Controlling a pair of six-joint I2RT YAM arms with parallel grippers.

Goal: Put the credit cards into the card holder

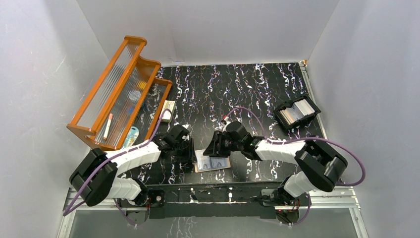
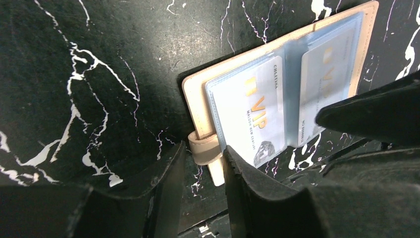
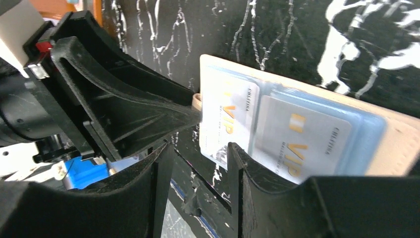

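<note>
An open card holder, tan with clear sleeves, lies at the front of the table. Its sleeves hold white VIP cards. My left gripper stands at the holder's left end, its fingers apart around a tan strap-like tab; whether they touch it I cannot tell. My right gripper is open over the holder, with nothing seen held between its fingers.
A wooden shelf fills the left side, with a pale box beside it. A black tray of cards stands at the right. The table's back middle is clear.
</note>
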